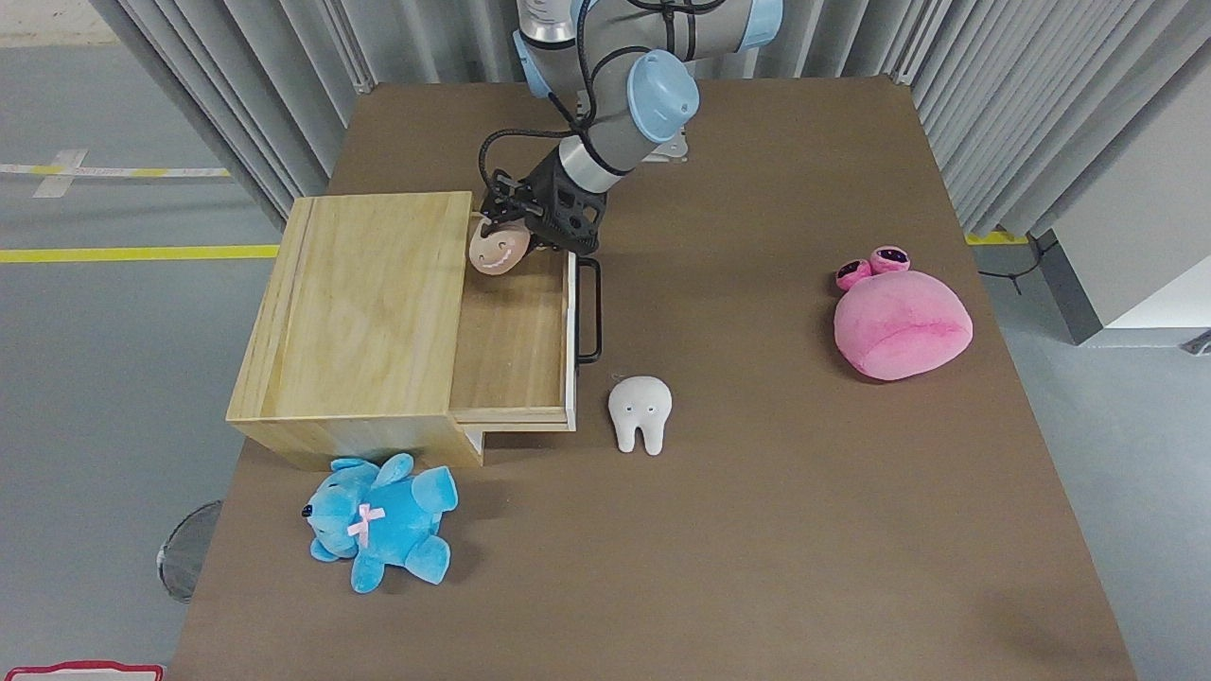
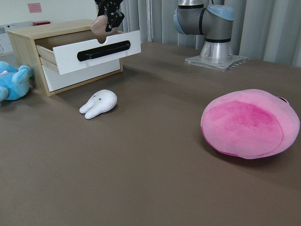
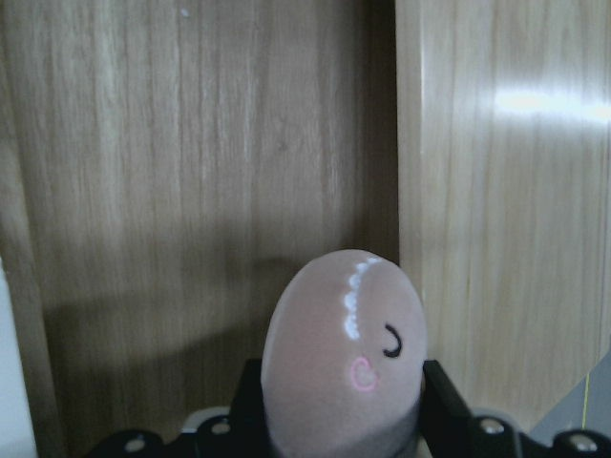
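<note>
My gripper (image 2: 109,19) is shut on a small pale peach plush (image 3: 344,353) with stitched face details. In the front view the plush (image 1: 497,249) hangs over the back end of the open drawer (image 1: 506,340) of a wooden cabinet (image 1: 352,306), near the cabinet top's edge. In the left view it is just above the drawer's white front (image 2: 70,56), partly behind it. In the wrist view the drawer floor (image 3: 191,143) below it is bare.
A blue teddy (image 1: 386,522) lies in front of the cabinet. A white tooth plush (image 1: 640,403) lies right of the drawer, and a round pink plush (image 1: 903,323) farther right. The table's front and middle are clear.
</note>
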